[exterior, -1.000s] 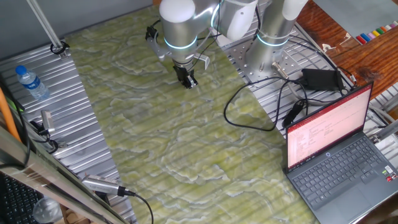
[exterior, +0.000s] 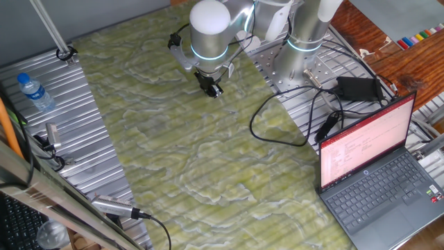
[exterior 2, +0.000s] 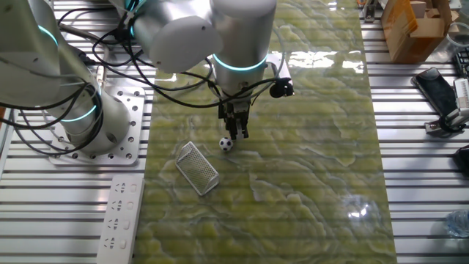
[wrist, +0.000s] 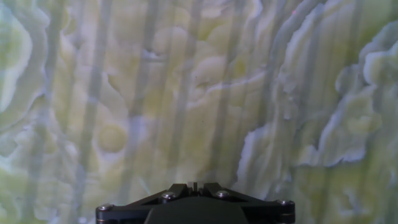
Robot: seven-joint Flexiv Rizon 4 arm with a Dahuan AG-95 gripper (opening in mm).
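My gripper point(exterior 2: 239, 136) points down over the green marbled mat point(exterior 2: 308, 191). In the wrist view its black fingers come together at the bottom centre, shut, with nothing showing between them. A small black-and-white ball point(exterior 2: 226, 144) rests on the mat close by the fingertips in exterior view 2; whether they touch it I cannot tell. Beside the ball lies a white mesh frame point(exterior 2: 197, 169), like a small goal. Neither the ball nor the mesh frame shows in exterior view 1, nor in the wrist view, where only bare mat appears.
A laptop point(exterior: 371, 173) and a looped black cable point(exterior: 281, 142) occupy the mat's base-side edge in exterior view 1. A power strip point(exterior 2: 120, 220) lies beyond the mat near the mesh frame. A water bottle point(exterior: 36, 92) stands on the opposite metal slats. Much of the mat is clear.
The upper arm and wrist have shifted slightly rightward in exterior view 1. The gripper itself has barely moved, rising a touch and tilting a little.
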